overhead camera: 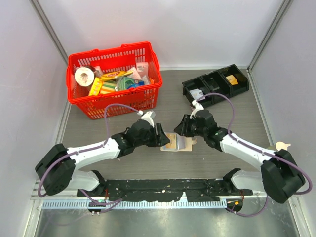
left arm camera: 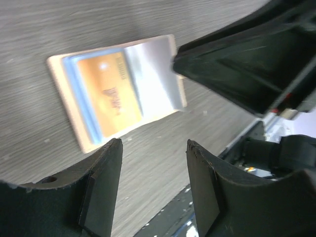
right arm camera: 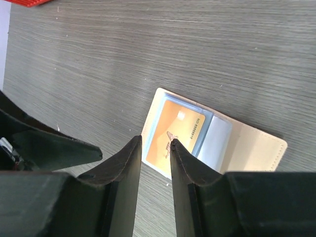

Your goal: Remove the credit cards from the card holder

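An open card holder (overhead camera: 181, 144) lies flat at the table's centre, beige with blue-edged inner parts, an orange card (left arm camera: 109, 89) on one half and a pale flap on the other. My left gripper (overhead camera: 160, 138) hovers at its left end, fingers parted and empty in the left wrist view. My right gripper (overhead camera: 181, 129) is above its upper right, also empty, its fingertips just apart over the orange card in the right wrist view.
A full red basket (overhead camera: 79, 101) stands at the back left, a black compartment tray (overhead camera: 217, 88) at the back right. A pale cream object shows at the right edge behind my right arm. Bare table surrounds the holder.
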